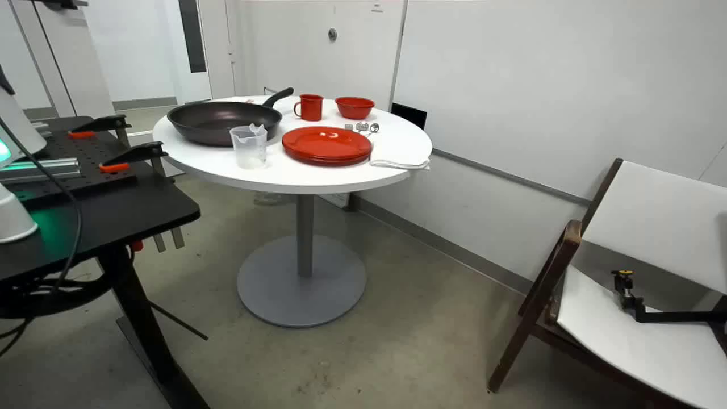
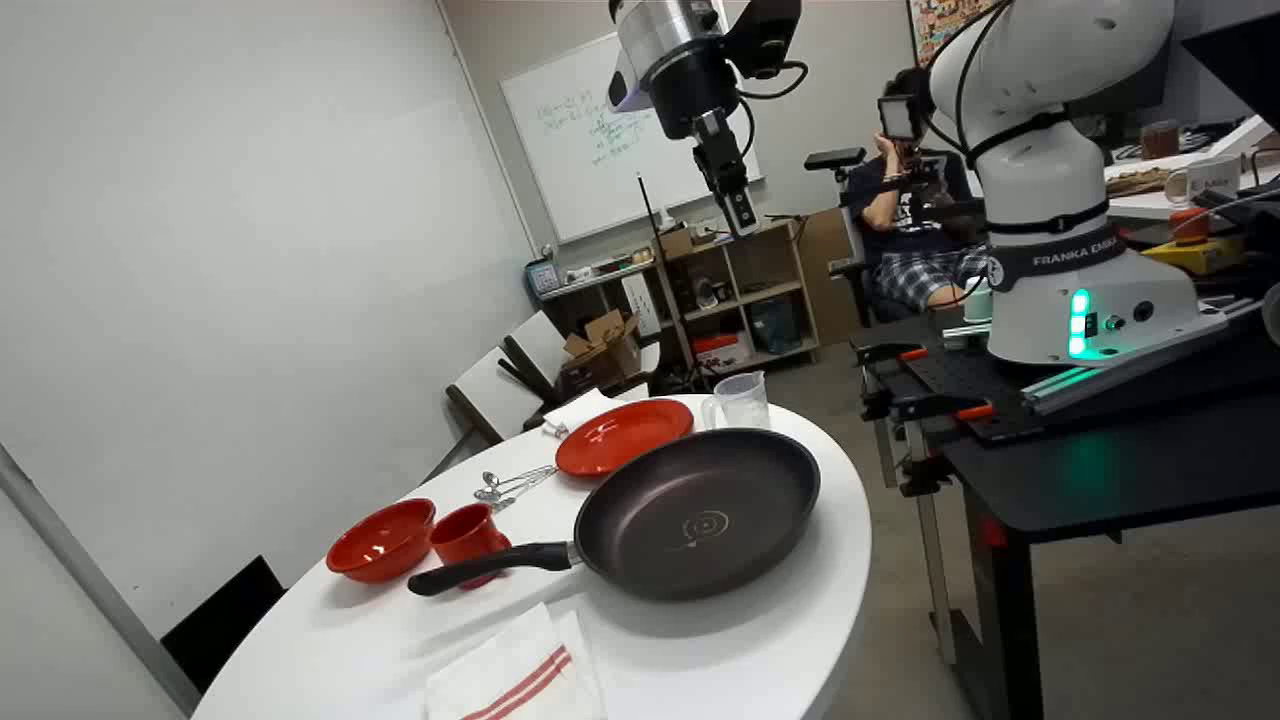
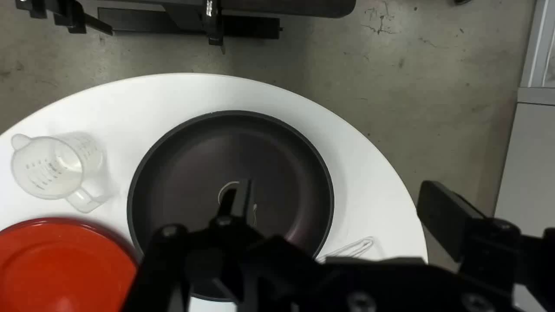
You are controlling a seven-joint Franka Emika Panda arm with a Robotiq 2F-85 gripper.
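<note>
High above the round white table (image 2: pixel 768 648), my gripper (image 2: pixel 741 226) points down in exterior view 2. Its two fingers stand far apart in the wrist view, one over the dark frying pan (image 3: pixel 229 156) and the other past the table edge; the gripper is open and empty. The pan (image 2: pixel 696 516) rests on the table with its handle toward the red mug (image 2: pixel 465 534). Beside the pan are a clear measuring jug (image 1: pixel 250 146) and stacked red plates (image 1: pixel 327 144). A red bowl (image 1: pixel 354 107) sits near the mug. Exterior view 1 does not show my gripper.
Metal utensils (image 2: pixel 510 484) lie between plates and mug. A white cloth with red stripes (image 2: pixel 516 672) lies near the pan; another white cloth (image 1: pixel 400 162) is beside the plates. My base stands on a black table (image 1: pixel 102 211) with clamps. A person (image 2: pixel 912 228) sits behind.
</note>
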